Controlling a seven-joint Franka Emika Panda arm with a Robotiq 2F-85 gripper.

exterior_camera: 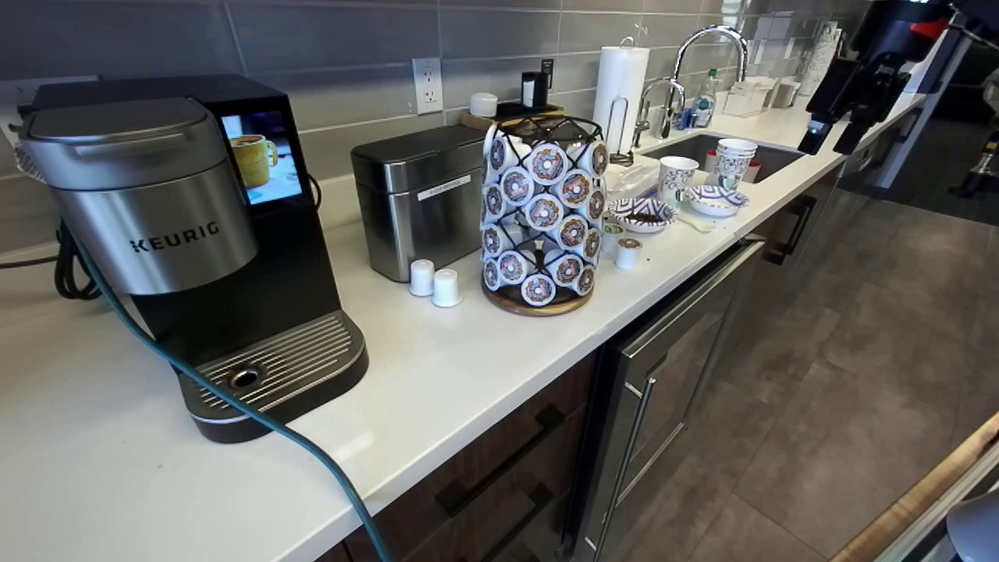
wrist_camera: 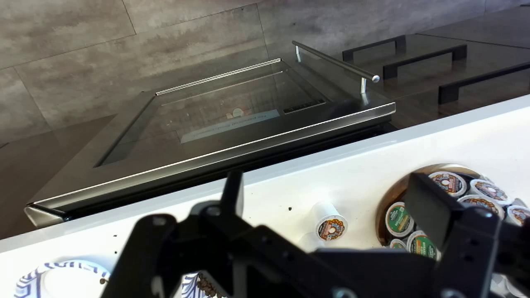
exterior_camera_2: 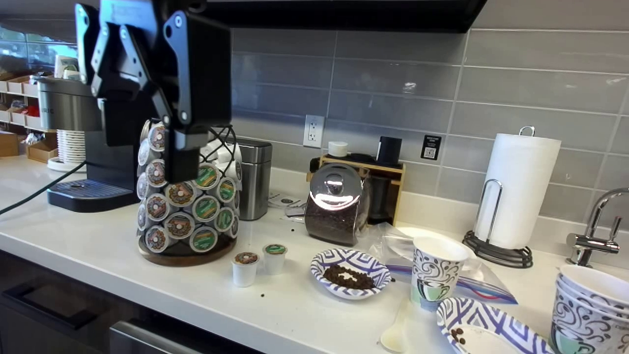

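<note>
My gripper (exterior_camera: 832,140) hangs in the air at the upper right of exterior view 1. Its fingers stand apart with nothing between them, and in the wrist view a wide gap separates one finger (wrist_camera: 232,193) from the other. Below, on the counter, a white coffee pod with a brown lid (exterior_camera_2: 244,269) stands beside a green-lidded pod (exterior_camera_2: 274,258). A round wire carousel (exterior_camera: 543,215) full of pods stands on a wooden base. The Keurig machine (exterior_camera: 154,215) is at the left, with its top down. Two white pods (exterior_camera: 446,289) sit upside down by the carousel.
A steel bin (exterior_camera: 421,201) stands behind the carousel. Patterned bowls (exterior_camera_2: 351,293), paper cups (exterior_camera_2: 425,301) and a spoon (exterior_camera_2: 393,339) crowd the sink side. A teal cable (exterior_camera: 290,432) crosses the counter's front left. The counter between machine and carousel is mostly bare.
</note>
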